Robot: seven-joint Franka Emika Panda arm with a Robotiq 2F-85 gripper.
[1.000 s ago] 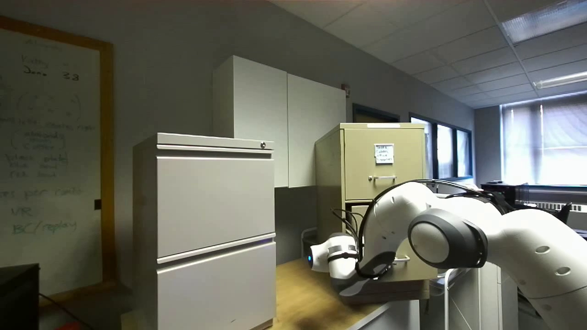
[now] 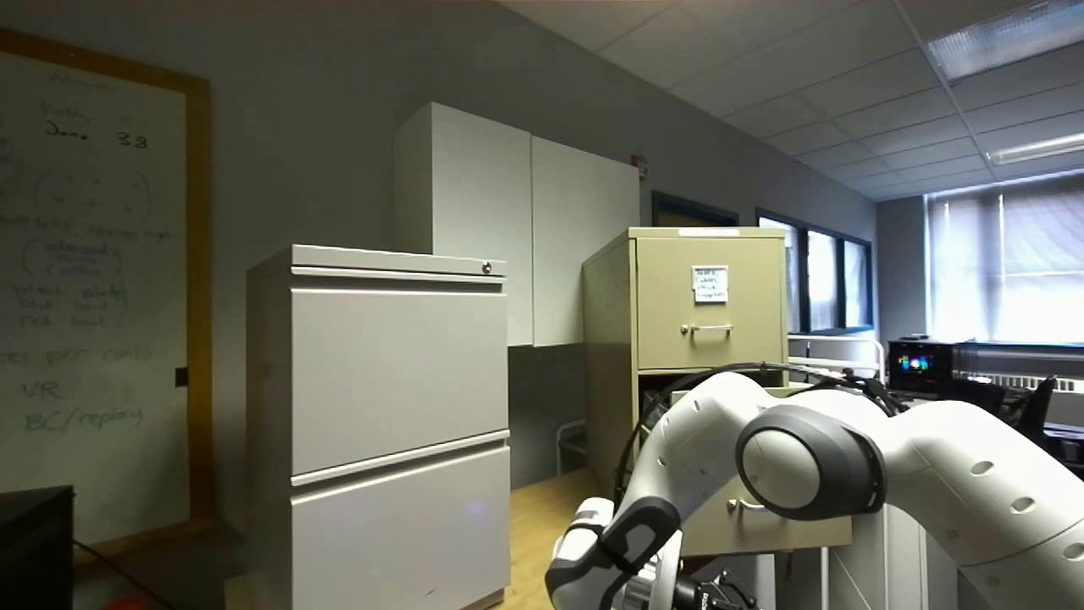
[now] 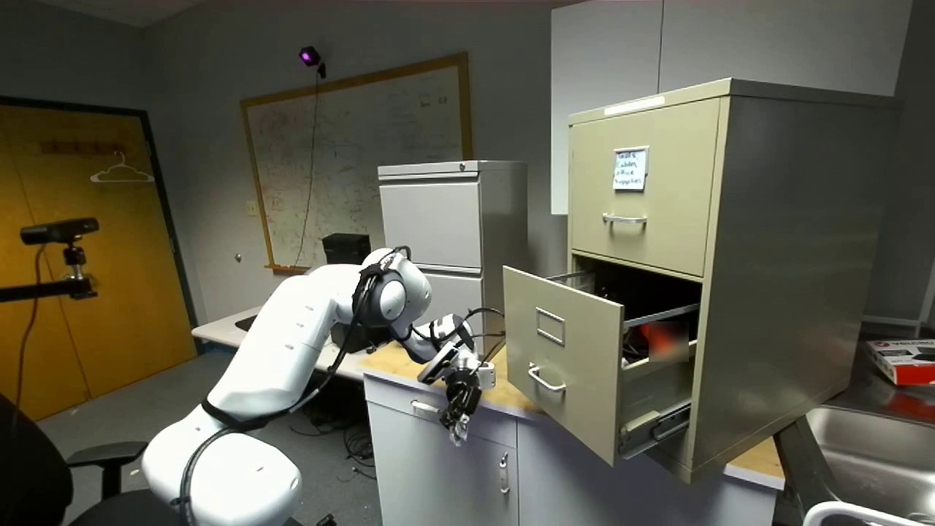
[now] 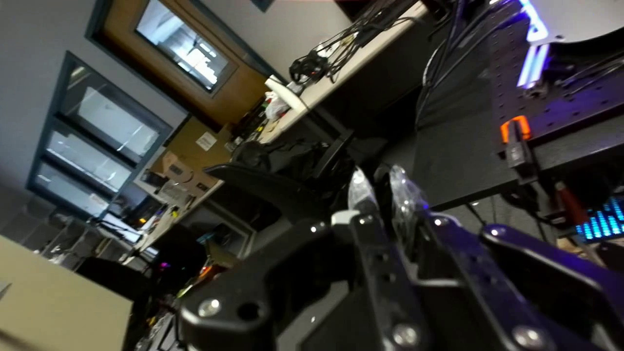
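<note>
The lower drawer (image 3: 565,355) of the beige filing cabinet (image 3: 644,228) stands well pulled out, with a bare metal handle (image 3: 548,380) on its front. To the left of that handle and apart from it, my gripper (image 3: 458,428) points downward in front of the wooden counter. In the wrist view, the fingers (image 4: 403,196) have clear, shiny wrapping on their tips. They stand close together, a narrow gap between them and no object visible there. The beige surface at the lower left (image 4: 52,292) looks like part of the cabinet, off to the side of the fingers.
A red item (image 3: 644,337) and dark things lie inside the drawer. A grey cabinet (image 2: 401,376) stands on the wooden counter (image 3: 513,377). A sink (image 3: 876,447) is right of the beige cabinet. Open space lies before the drawer front.
The drawer is out farther than a second ago. My arm's wrist has swung lower and nearer the camera, away from the drawer handle, and the gripper now shows at the bottom edge.
</note>
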